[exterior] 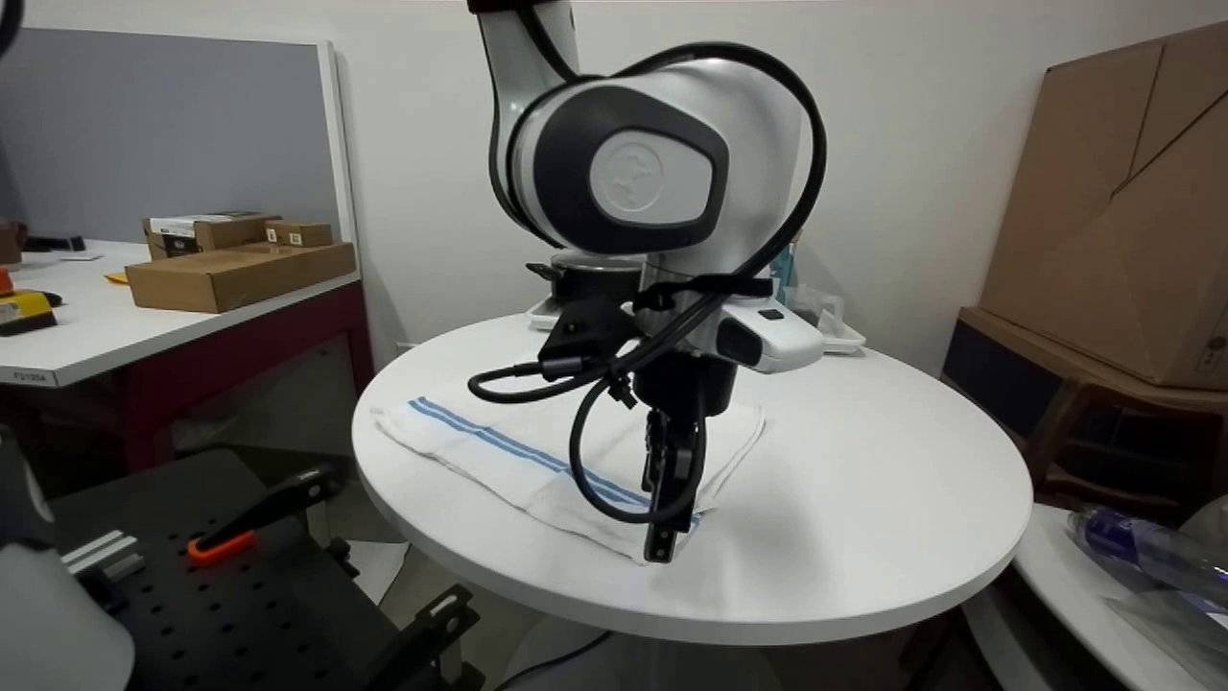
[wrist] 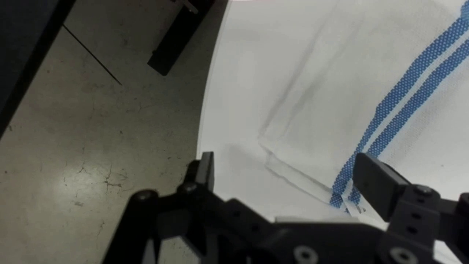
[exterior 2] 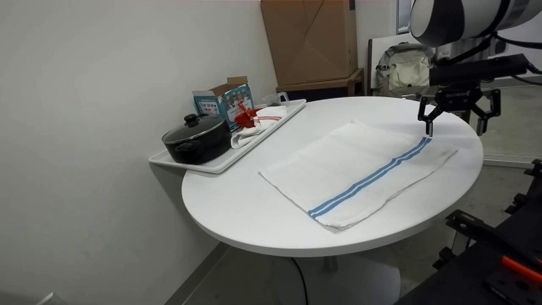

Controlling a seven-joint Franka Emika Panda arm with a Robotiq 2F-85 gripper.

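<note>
Spread over the round white table is a white towel (exterior 2: 335, 157) with a double blue stripe near one long side. My gripper (exterior 2: 455, 131) is open, its fingers wide apart, at the towel's right end close to the table's edge. In the wrist view one finger (wrist: 373, 187) overlaps the striped edge of the towel (wrist: 316, 110), while the other finger (wrist: 205, 171) is near the table rim. No cloth shows gripped between them. Whether the fingertips touch the towel or table I cannot tell. In exterior view 1 the gripper (exterior: 665, 541) covers the towel's near corner.
A white tray (exterior 2: 223, 165) at the table's wall side carries a black lidded pot (exterior 2: 198, 140), a blue box (exterior 2: 237, 101), a red item (exterior 2: 246, 119) and a folded cloth (exterior 2: 272, 112). In exterior view 1, the right part of the table (exterior: 898, 495) is clear.
</note>
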